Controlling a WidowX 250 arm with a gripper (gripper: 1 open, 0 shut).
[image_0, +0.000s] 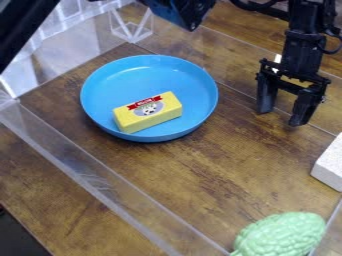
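Observation:
A black gripper is at the right of the camera view, low over the bare wooden table, its two dark fingers spread apart with nothing visible between them. To its left sits a blue plate holding a yellow box with a red label and a small picture on it.
A white block lies at the right edge below the gripper, and a pale green bumpy object at the bottom right. A dark object reaches in at the top. The wooden table is clear below the plate.

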